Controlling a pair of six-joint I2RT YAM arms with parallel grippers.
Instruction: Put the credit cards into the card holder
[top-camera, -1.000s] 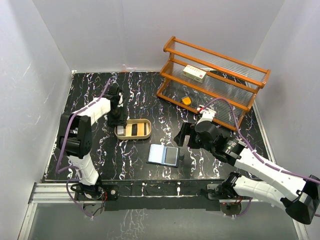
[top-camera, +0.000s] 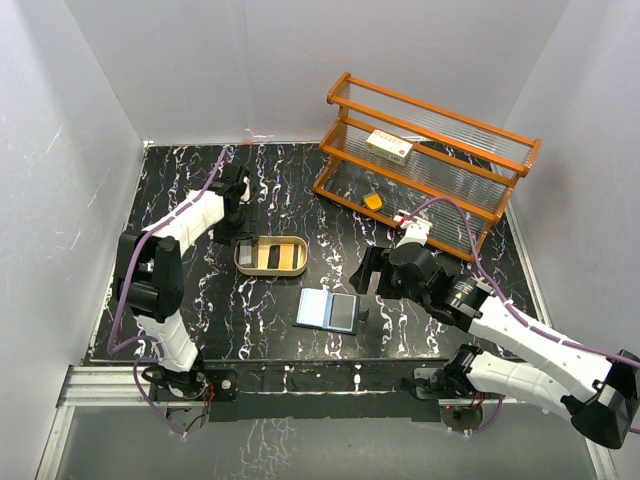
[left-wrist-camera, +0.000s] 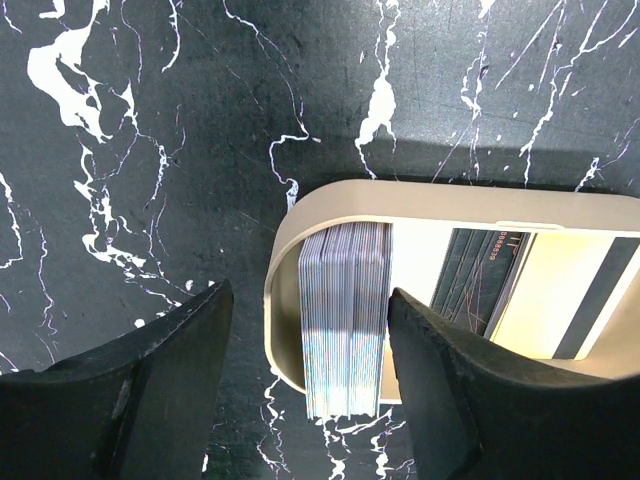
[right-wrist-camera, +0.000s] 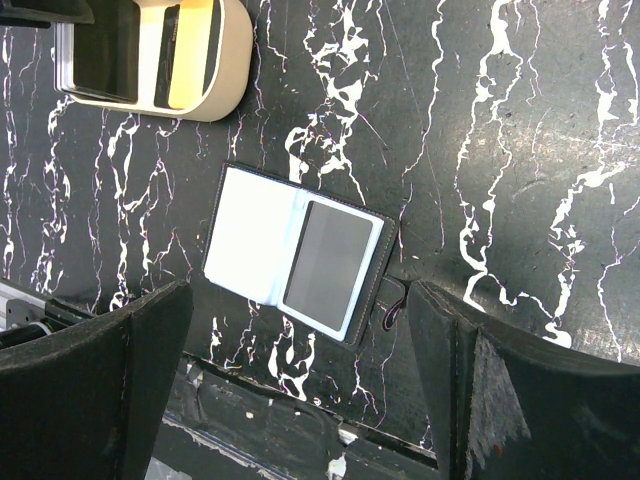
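A cream tray (top-camera: 300, 258) holds a stack of pale thin cards (left-wrist-camera: 340, 320) upright at its left end, beside dark and cream items. Over that end is my left gripper, part open, its fingers either side of the stack, the right one at the stack's edge. An open card holder (top-camera: 312, 307), with a pale half and a grey pocket, lies below right of the tray. My right gripper (top-camera: 372, 270) stands open above and right of the holder, nothing between its fingers.
A wooden rack (top-camera: 430, 135) with a white box (top-camera: 388, 147) and a small yellow object (top-camera: 372, 201) stands at the back right. The front edge of the black marble table (top-camera: 250, 340) runs below the holder; the middle behind it is clear.
The tray has shifted slightly right, and my left gripper has moved a little with it. The right arm is unchanged.
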